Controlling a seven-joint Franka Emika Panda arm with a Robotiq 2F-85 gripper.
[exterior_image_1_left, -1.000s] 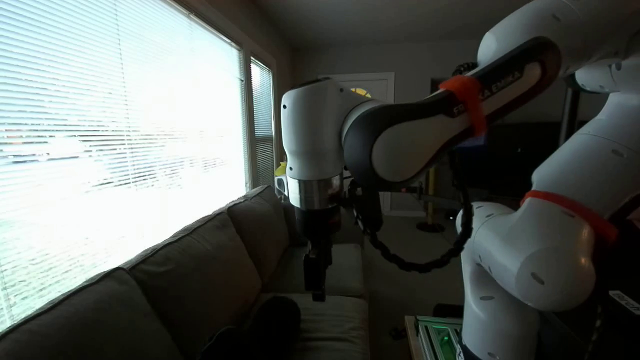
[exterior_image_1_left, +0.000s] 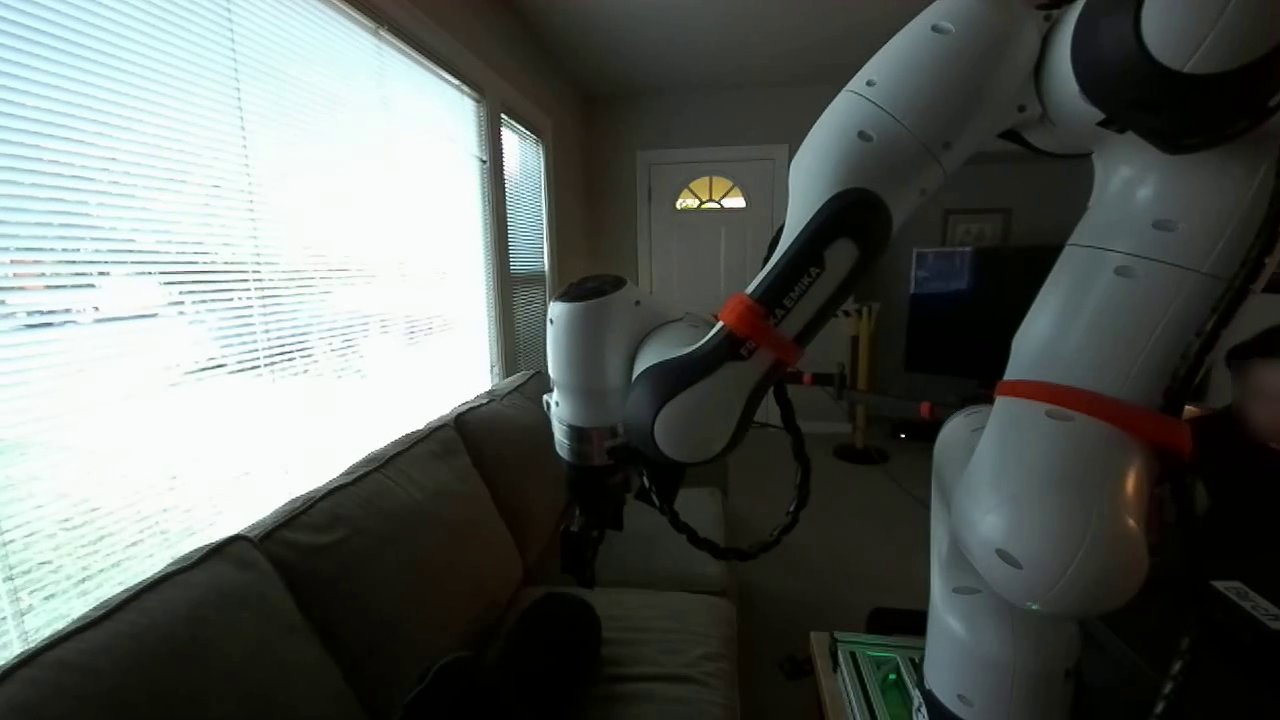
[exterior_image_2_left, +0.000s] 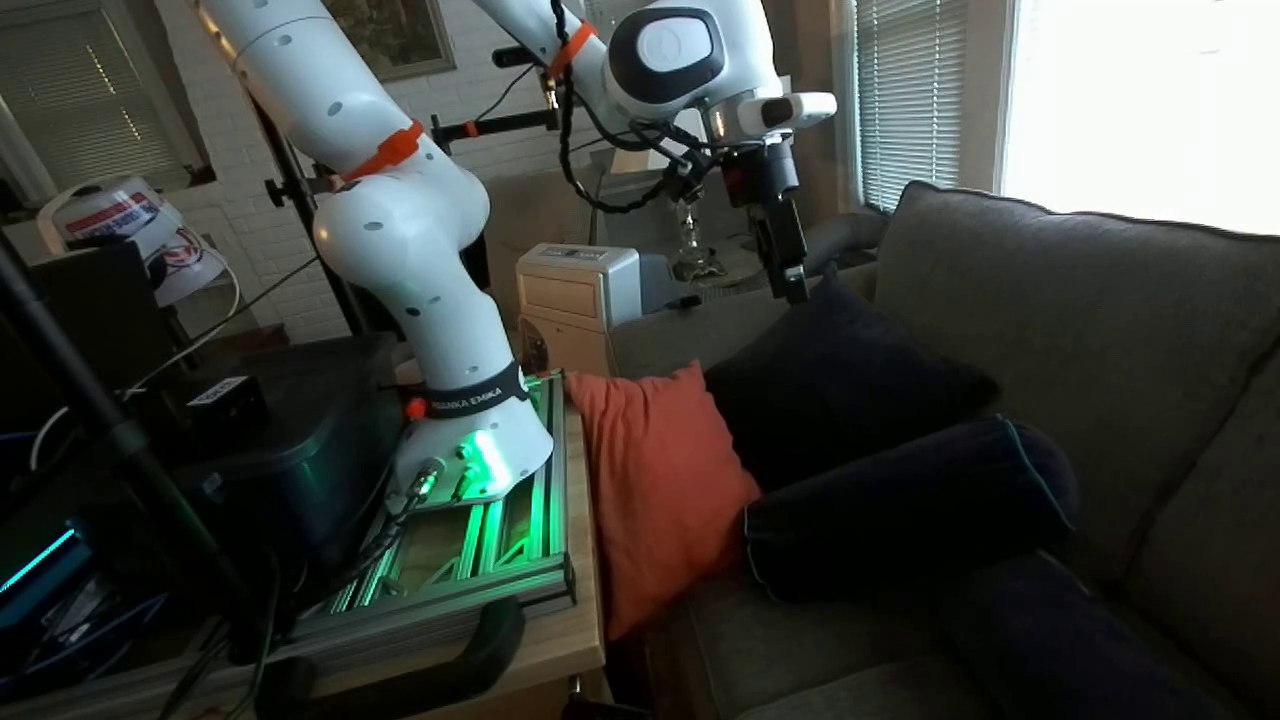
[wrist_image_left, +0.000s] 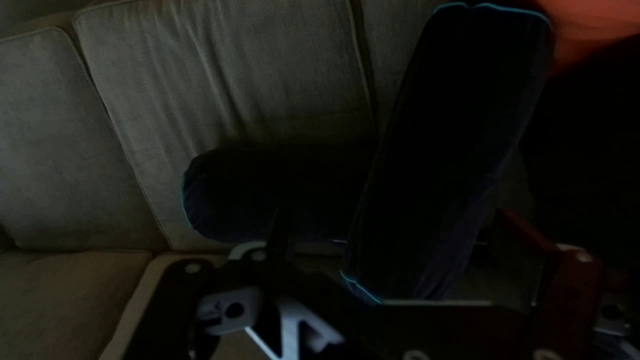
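In the wrist view the fingers of my gripper stand wide apart, with nothing held between them. Below lies a dark bolster pillow with light-blue piping (wrist_image_left: 456, 132), slanting across a second dark bolster (wrist_image_left: 264, 189) against the sofa back. From the side, my gripper (exterior_image_1_left: 582, 570) points down in the air above the sofa (exterior_image_1_left: 654, 636). The other exterior view has the gripper (exterior_image_2_left: 788, 286) high over a dark square pillow (exterior_image_2_left: 840, 372), its fingertips near that pillow's top corner in the picture; whether they touch cannot be told.
An orange pillow (exterior_image_2_left: 660, 480) leans between the dark pillows and the robot's wooden-topped table (exterior_image_2_left: 582, 564). The sofa back (exterior_image_1_left: 372, 516) runs below a bright window (exterior_image_1_left: 264, 276). Bare seat cushion (wrist_image_left: 66, 300) is free at the upper left of the wrist view.
The arm has swung away from the first exterior camera, and my gripper now appears smaller and slightly left, and is lower above the sofa. The visible dark bolsters stay in place.
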